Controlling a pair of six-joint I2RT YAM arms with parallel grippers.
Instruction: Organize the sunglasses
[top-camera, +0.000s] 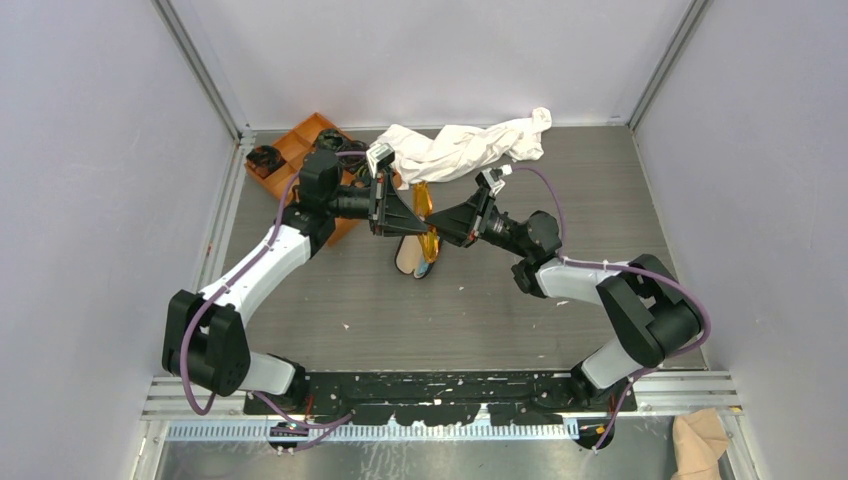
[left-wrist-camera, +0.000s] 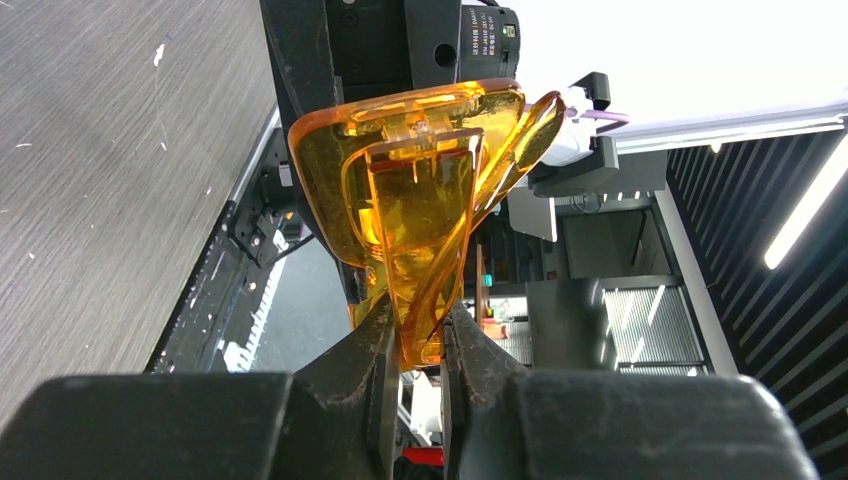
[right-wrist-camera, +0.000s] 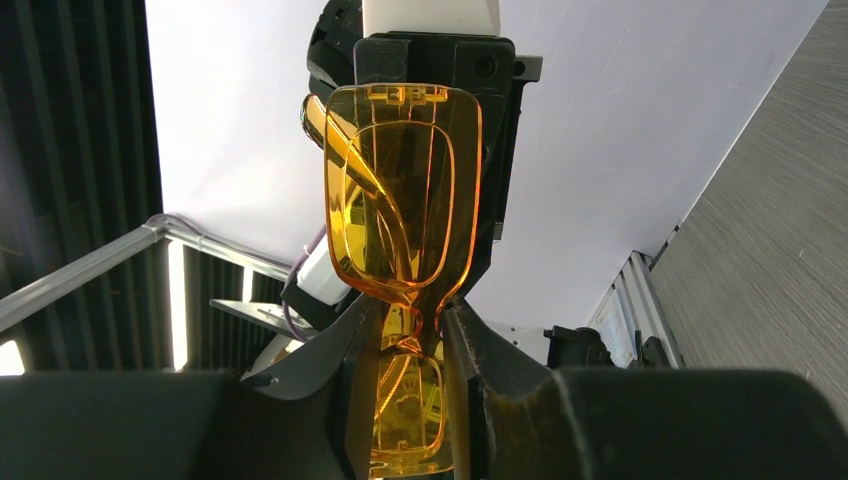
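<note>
Amber sunglasses stand on end in the air near the table's middle, between my two grippers. My left gripper is shut on them at the lower part seen in the left wrist view, where the clear orange frame rises above the fingers. From the other side, my right gripper stands part open around the nose bridge. One lens shows above its fingertips and the other lies lower, seen through the gap. Whether either right finger touches the frame, I cannot tell.
Below the grippers lies an oblong case, partly hidden. A brown compartment box holding dark sunglasses sits at the back left, partly under my left arm. A crumpled white cloth lies behind. Front and right table areas are clear.
</note>
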